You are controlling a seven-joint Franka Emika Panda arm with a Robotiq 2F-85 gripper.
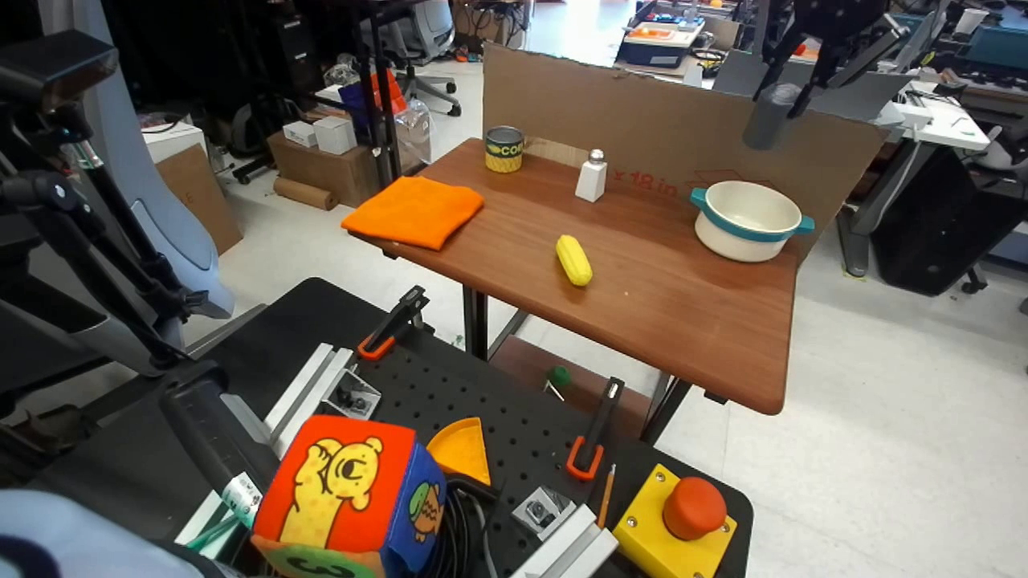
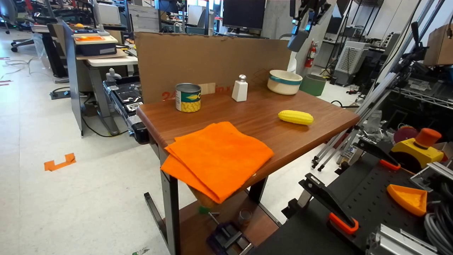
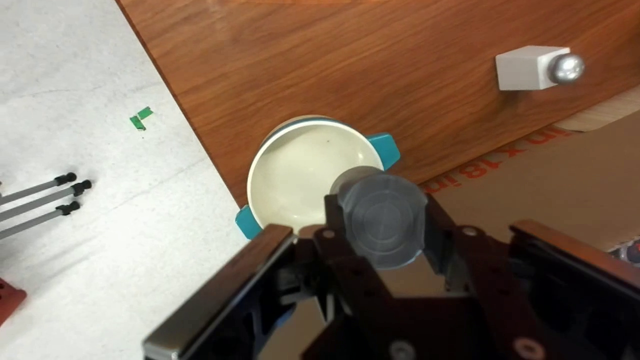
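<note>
A grey cylinder (image 1: 768,120), like a small cup or can, hangs high above the table, with my gripper (image 1: 785,95) shut on its upper part. In the wrist view its round, translucent-looking end (image 3: 384,221) fills the space between the fingers. Below it stands a cream pot (image 1: 748,217) with teal handles, at the table's far right corner. The wrist view shows the pot's interior (image 3: 300,165) pale and bare where visible; the cylinder and fingers cover part of its rim.
On the wooden table (image 1: 665,289) are a white shaker (image 1: 592,179), a yellow corn cob (image 1: 574,260), a corn can (image 1: 503,150) and an orange cloth (image 1: 414,212). A cardboard screen (image 2: 191,57) stands along the back edge. The table's front right is clear.
</note>
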